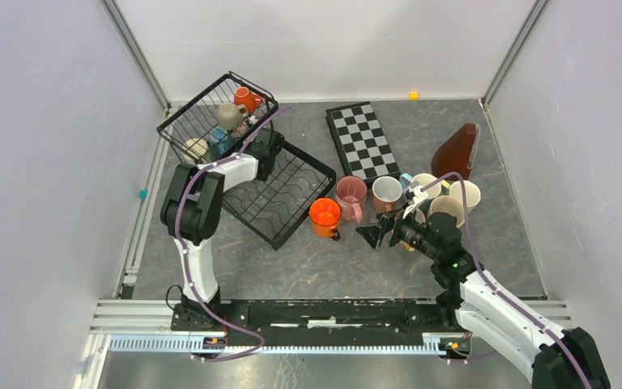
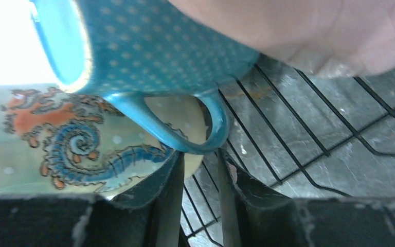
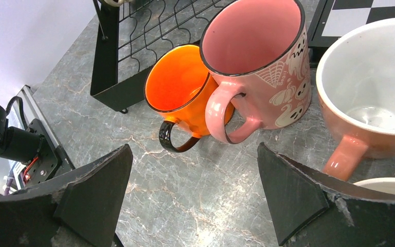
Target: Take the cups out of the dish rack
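Observation:
In the left wrist view, a blue dotted cup [image 2: 159, 49] lies in the dish rack [image 2: 323, 154] with its handle toward me. My left gripper is part open, a narrow gap between its fingers. Their tips are at the lower bend of the handle; whether they touch it is unclear. A cup with a seahorse picture [image 2: 97, 149] lies beside the blue one, and a pink cup [image 2: 313, 31] fills the upper right. The rack's upper tier also holds a red-orange cup [image 1: 244, 99] and a grey cup [image 1: 228, 115]. My right gripper stands open and empty.
On the counter stand an orange cup [image 3: 177, 82], a pink ghost cup [image 3: 267, 67], a white-and-terracotta cup [image 3: 370, 98] and several others around the right arm. Behind them lie a checkered board [image 1: 363, 139] and a brown container [image 1: 456, 152]. The front counter is clear.

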